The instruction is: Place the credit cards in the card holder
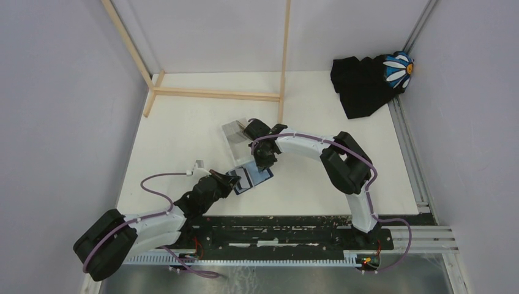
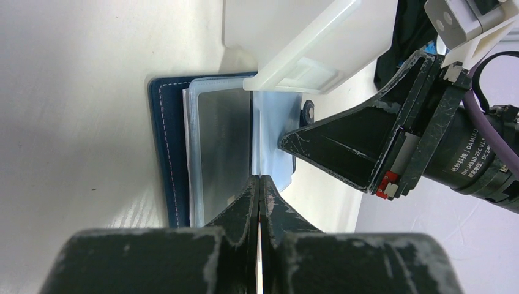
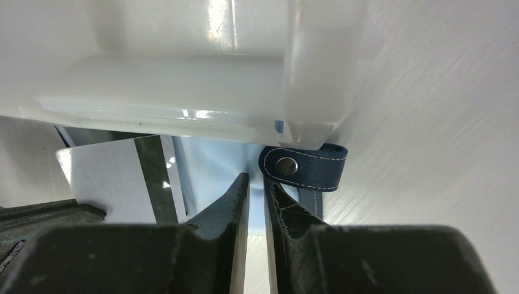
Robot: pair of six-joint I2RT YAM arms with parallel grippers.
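Observation:
The dark blue card holder (image 1: 264,173) lies spread on the table, with clear plastic pockets (image 2: 223,147) and a snap strap (image 3: 303,166). My left gripper is shut at its left side. A white credit card with a black stripe runs from the left fingers over the holder; the left wrist view shows it nearly edge-on. Over the light blue pocket (image 3: 217,171) my right gripper stands slightly open, a narrow empty gap between its fingertips. Whether the card's far edge is inside a pocket cannot be told.
A translucent white tray (image 1: 235,139) stands directly behind the holder, its wall overhanging it in the wrist views. Wooden bars (image 1: 214,94) cross the back of the table. A black cloth (image 1: 364,89) lies at the far right. Bare table extends left and right.

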